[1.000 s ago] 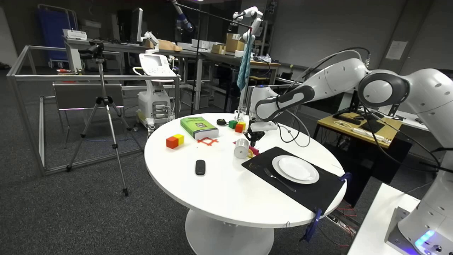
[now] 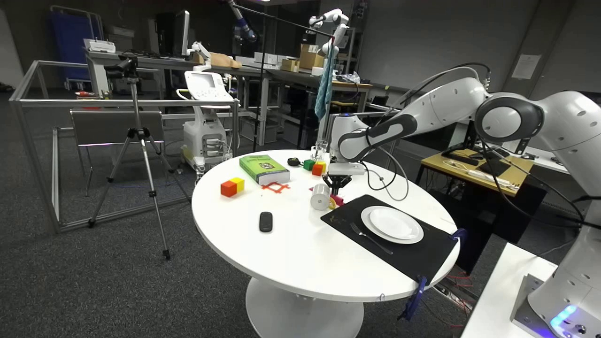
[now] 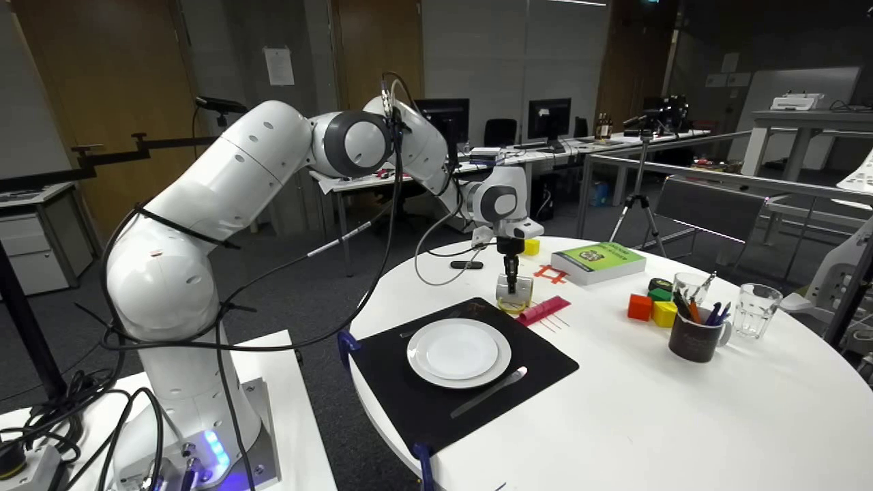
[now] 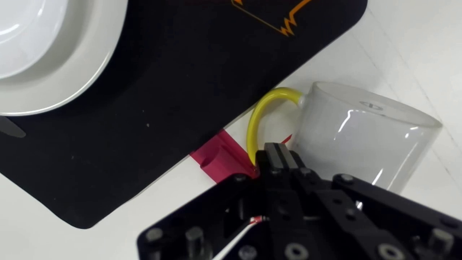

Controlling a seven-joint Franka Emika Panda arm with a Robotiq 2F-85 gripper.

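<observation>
A white mug [image 4: 364, 130] with a yellow handle [image 4: 255, 125] lies on its side by the corner of the black placemat [image 4: 164, 95]. My gripper points down at it, its fingers shut together, between the handle and the mug's body as the wrist view shows it. Nothing shows between the fingers. Whether they touch the mug is hard to tell. In exterior view 2 the gripper [image 3: 512, 286] stands in front of the mug [image 3: 501, 286]. A dark pink object [image 4: 225, 158] lies beside the handle, partly hidden by the gripper.
Stacked white plates [image 3: 458, 352], a fork [image 2: 366, 236] and a knife [image 3: 488, 391] rest on the placemat. A green book [image 2: 263, 169], coloured blocks [image 2: 229, 188], a black remote-like object [image 2: 265, 222] and a dark mug of pens [image 3: 693, 337] stand around. The table's front left is clear.
The gripper has turned a little and shifted slightly at the mug, now pointing more straight down. The mug and the other table items look unmoved.
</observation>
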